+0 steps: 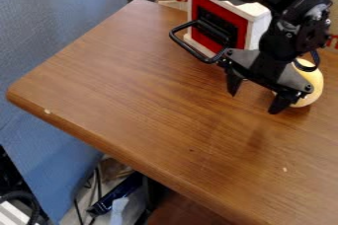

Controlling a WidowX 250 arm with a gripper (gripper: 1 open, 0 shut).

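Observation:
A black robot gripper point(254, 87) hangs at the upper right of the table, angled down toward the tabletop, beside a white box with a red front point(218, 24) and a black wire handle on its front. A pale yellow rounded object point(311, 80) lies behind the gripper, partly hidden by it. The frame does not show clearly whether the fingers are open or shut, or whether anything is between them.
The wooden tabletop point(145, 101) is clear across its left and front. Its left edge borders a blue fabric partition point(53, 41). Cables and bags lie below at the lower left. Cardboard stands behind the box.

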